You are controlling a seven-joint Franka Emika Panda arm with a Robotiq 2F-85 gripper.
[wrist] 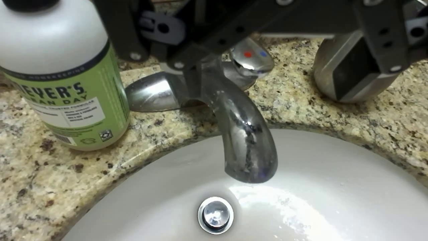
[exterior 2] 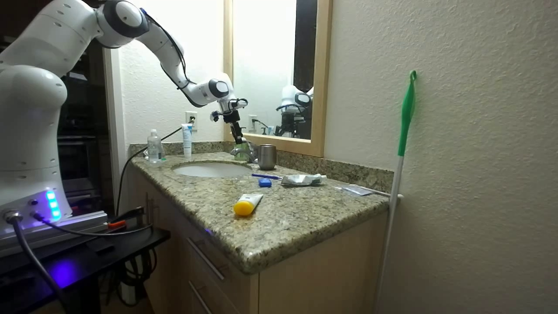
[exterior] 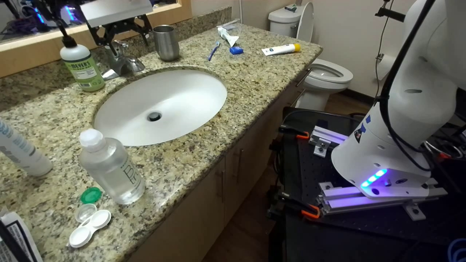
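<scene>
My gripper (exterior: 130, 45) stands open above the back of the sink in exterior view 1, its fingers wide apart and empty. One finger is down by the chrome faucet (exterior: 124, 65), overlapping its handle in view. In the wrist view, that finger (wrist: 194, 82) covers part of the faucet's base, while the handle (wrist: 250, 58) with red and blue dots shows between the two fingers. Whether the finger touches the faucet cannot be told. The other finger (wrist: 355, 74) overlaps the steel cup (wrist: 327, 76) in view. A soap bottle (wrist: 76, 96) with a green label stands left of the faucet.
The white sink basin (exterior: 192, 104) is empty. A clear bottle (exterior: 113, 168) and an open contact lens case (exterior: 89, 227) are near the front edge. Toothpaste tubes, a toothbrush (exterior: 213, 51) and a blue item (exterior: 236, 50) lie at the far end. The mirror (exterior 2: 264, 68) is close behind.
</scene>
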